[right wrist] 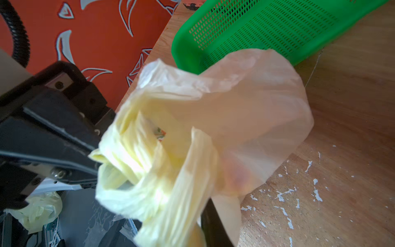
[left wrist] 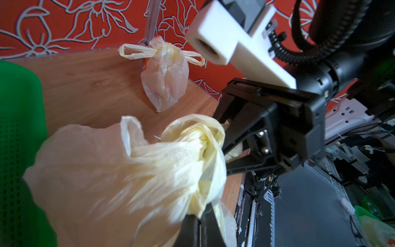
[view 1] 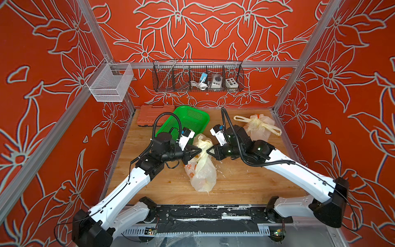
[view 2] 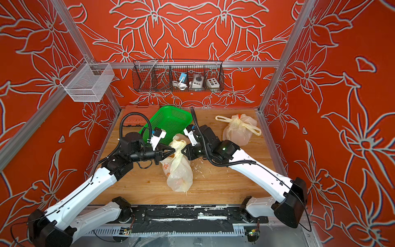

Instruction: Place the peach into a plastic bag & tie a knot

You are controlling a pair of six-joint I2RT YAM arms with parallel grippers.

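Note:
A pale translucent plastic bag (view 1: 203, 175) stands at the middle of the table, its yellowish top gathered and twisted between both grippers. Through the plastic a faint pinkish patch (right wrist: 238, 173) shows; the peach itself cannot be made out clearly. My left gripper is shut on a thin fold of the bag's top, at the left of the gathered part. From the right, my right gripper (view 1: 209, 152) reaches the bundle with its fingers (left wrist: 242, 123) parted; loose plastic lies at and partly between them. Folds hide one right fingertip in the right wrist view.
Right behind the bag is a green basket (view 2: 170, 118). A second bag with handle loops (view 1: 260, 125) sits at the back right, and a red case (view 1: 154, 115) at the back left. White chips and worn marks show in the wood; the front right is clear.

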